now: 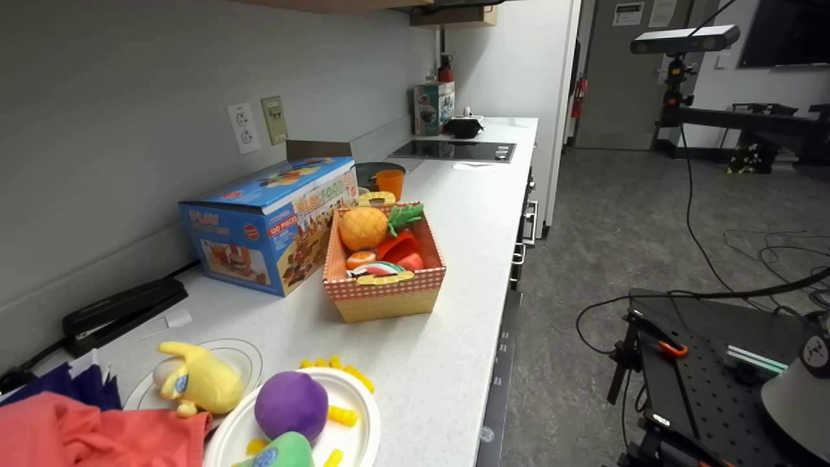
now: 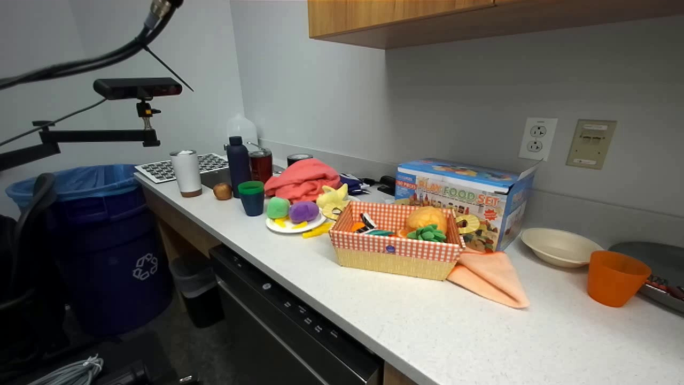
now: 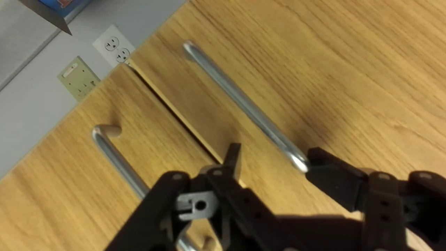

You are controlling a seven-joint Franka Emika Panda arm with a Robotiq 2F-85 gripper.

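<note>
In the wrist view, my gripper is open in front of a wooden cabinet. Its fingers stand apart on either side of the lower end of a silver bar handle (image 3: 246, 104). That end appears right by the right finger (image 3: 330, 173); whether they touch I cannot tell. A gap separates the handle from the left finger. To the left, past the seam between the doors, a second handle (image 3: 117, 161) runs down partly behind the gripper. The doors (image 3: 355, 62) look shut. Neither exterior view has the gripper in it.
Below the wall cabinet (image 2: 410, 25), the counter holds a checkered basket (image 2: 397, 256) of toy food, a blue box (image 2: 461, 192), an orange cup (image 2: 615, 279) and a plate with plush toys. Bare counter lies along the front edge. A camera arm (image 2: 96, 136) reaches in at left.
</note>
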